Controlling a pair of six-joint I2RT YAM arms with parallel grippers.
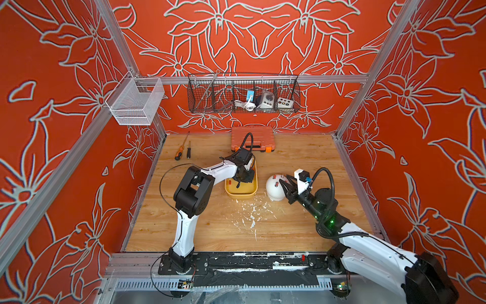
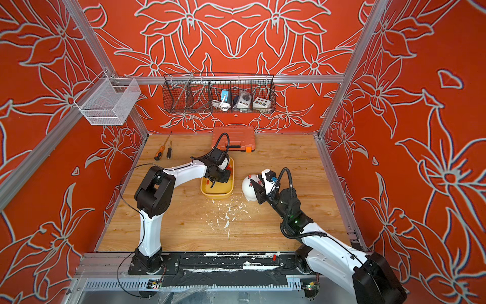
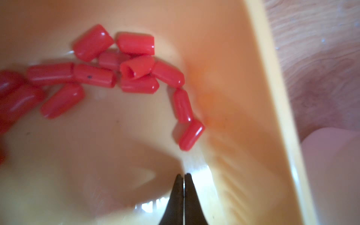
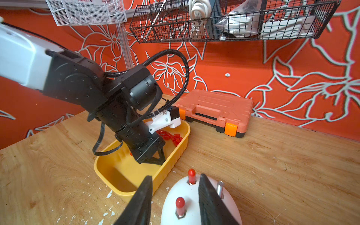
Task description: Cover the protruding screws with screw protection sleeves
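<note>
Inside the yellow tray (image 3: 270, 75), my left gripper is shut, its fingertips meeting with nothing between them. The nearest red sleeve (image 3: 192, 135) lies on the tray floor just beyond the tips, its end against another sleeve (image 3: 182, 105). Several more sleeves (image 3: 93, 75) are heaped farther off. My right gripper stands open above the white dome (image 4: 187, 193), fingers apart and nothing held. On the dome, red sleeves cover two screws, the front one (image 4: 180, 206) and the rear one (image 4: 191, 175); a bare metal screw (image 4: 219, 187) stands at the right.
An orange tool case (image 1: 253, 136) lies behind the tray. Two screwdrivers (image 1: 181, 149) rest at the back left. White flakes (image 1: 252, 217) litter the table in front of the tray. The table's right rear is free.
</note>
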